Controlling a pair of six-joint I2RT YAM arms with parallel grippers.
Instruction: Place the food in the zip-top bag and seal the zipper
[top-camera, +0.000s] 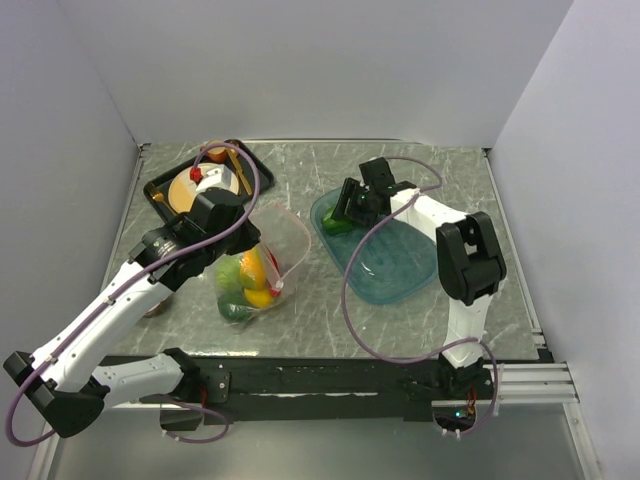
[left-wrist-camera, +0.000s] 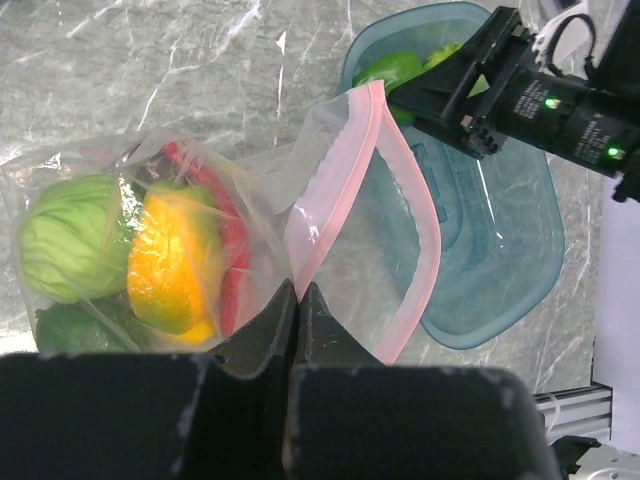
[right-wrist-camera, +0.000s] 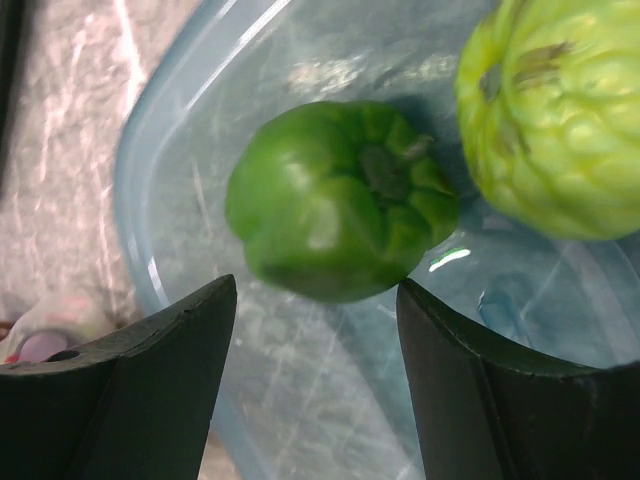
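Note:
The clear zip top bag (left-wrist-camera: 270, 200) with a pink zipper edge lies at the left with its mouth spread. Through its film show a pale green round vegetable (left-wrist-camera: 72, 238), a yellow one (left-wrist-camera: 172, 260), a red one (left-wrist-camera: 225, 220) and a dark green one (left-wrist-camera: 80, 330). My left gripper is shut on the bag's edge. Above the blue tub, my right gripper stands open, nothing between its fingers. Just beyond its fingertips sits a green bell pepper (right-wrist-camera: 335, 200); a light green ridged vegetable (right-wrist-camera: 560, 120) is to the right of it.
The blue tub (top-camera: 385, 290) has raised walls, and its lower part is bare. A black tray (top-camera: 262, 178) with a round board and utensils stands at the back left. Grey marbled counter (top-camera: 320, 310) between bag and tub is clear.

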